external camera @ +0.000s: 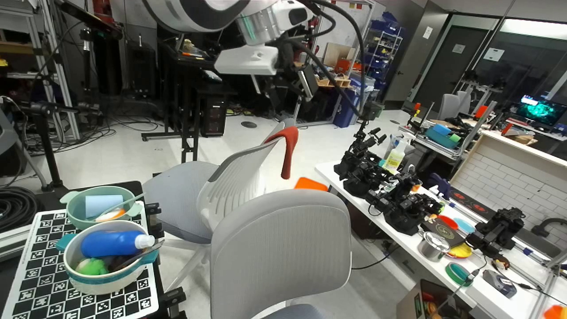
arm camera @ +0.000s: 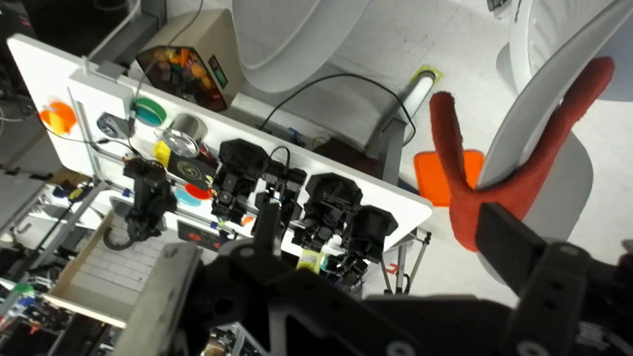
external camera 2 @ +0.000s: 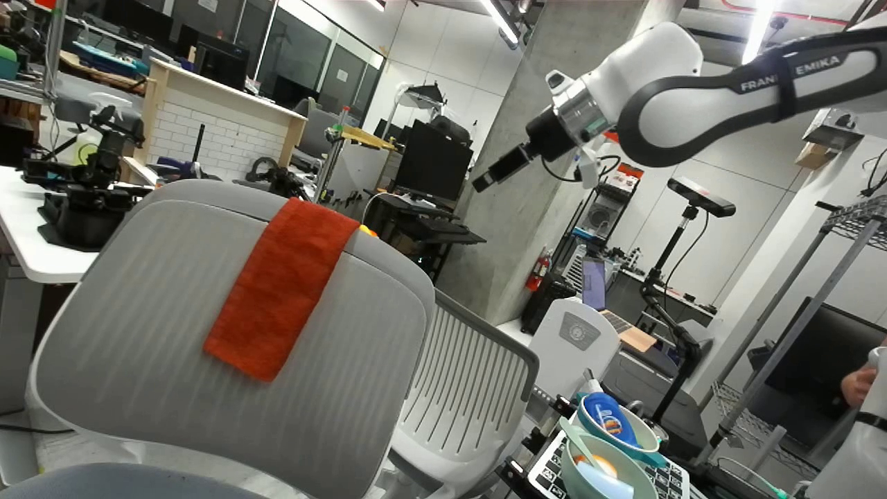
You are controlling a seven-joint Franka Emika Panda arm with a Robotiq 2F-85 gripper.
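Note:
A red cloth [external camera 2: 280, 287] hangs folded over the top edge of a grey chair's backrest [external camera 2: 166, 291]. From above, in the wrist view, the cloth [arm camera: 492, 207] straddles the thin backrest, one flap on either side. My gripper [external camera 2: 484, 181] is high in the air, apart from the cloth and chair. Its dark fingers [arm camera: 503, 246] stand wide apart in the wrist view with nothing held between them; the right one overlaps the cloth's lower end in the picture. Exterior view 1 shows the cloth [external camera: 289, 150] below the gripper.
A second grey chair [external camera: 281, 250] stands close by. Two bowls, one pale green [external camera: 79, 212] and one white with teal trim [external camera: 103, 287], sit on a patterned board with items inside. A white table [external camera: 390, 234] carries black devices and cookware. An orange object [arm camera: 428, 178] lies on the floor.

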